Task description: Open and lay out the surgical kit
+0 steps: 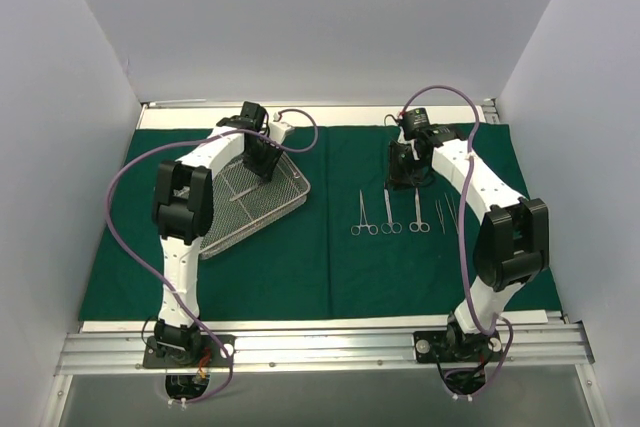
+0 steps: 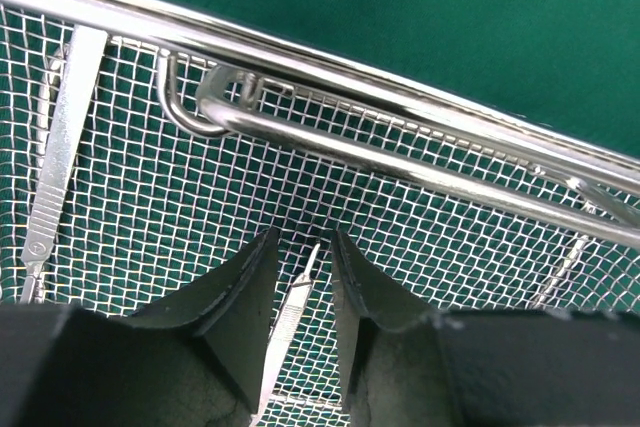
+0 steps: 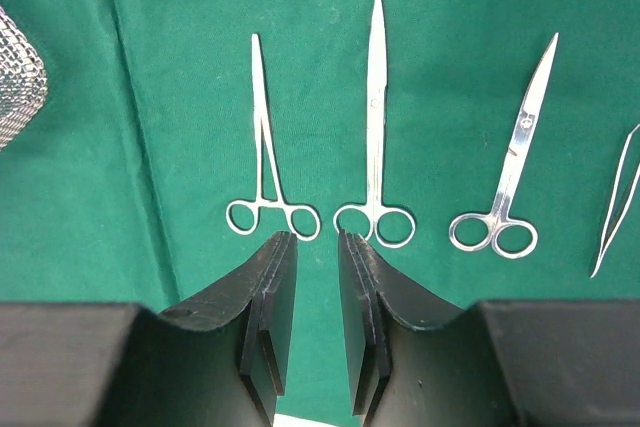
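Note:
My left gripper is slightly open inside the mesh tray point(image 1: 254, 231), its fingertips either side of a slim scalpel-like instrument point(image 2: 280, 337) lying on the mesh. A flat metal instrument point(image 2: 63, 137) lies at the left of that wrist view. My right gripper hangs over the green cloth, fingertips close together, with no instrument visible between them. Below it in view lie a hemostat point(image 3: 260, 117), straight scissors point(image 3: 376, 107), a second pair of scissors point(image 3: 517, 152) and tweezers point(image 3: 612, 207), laid out in a row.
The tray fills much of the left half of the green cloth point(image 1: 350, 277). A steel rail point(image 2: 420, 97) runs along the tray's side in the left wrist view. Bare cloth lies in front of the laid-out instruments and left of the tray. Walls flank the table.

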